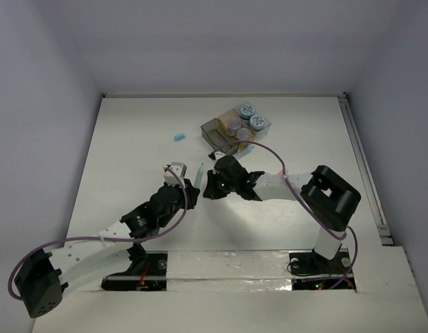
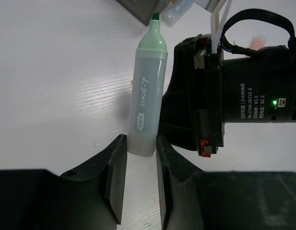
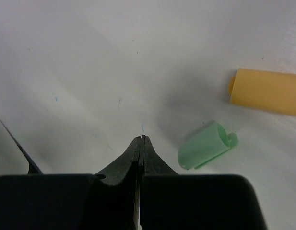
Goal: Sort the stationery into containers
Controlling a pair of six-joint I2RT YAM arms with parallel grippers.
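My left gripper is shut on the lower end of a green marker (image 2: 150, 91), which stands upright with its dark green tip bare. In the right wrist view, my right gripper is shut with nothing between its fingers. The green marker cap (image 3: 205, 146) lies on the table outside those fingers, to their right. Beyond it rests an orange cap (image 3: 266, 91), cut off by the view's edge. In the top view both caps are hidden behind the right gripper. A blue cap (image 1: 180, 137) lies left of the divided container (image 1: 212, 129).
Jars with blue-and-white tops (image 1: 247, 111) fill the container's far right part; its front left compartment looks empty. A pale blue marker (image 1: 246, 150) lies by its front edge, near the right arm. The two grippers are close together. Table to the left is clear.
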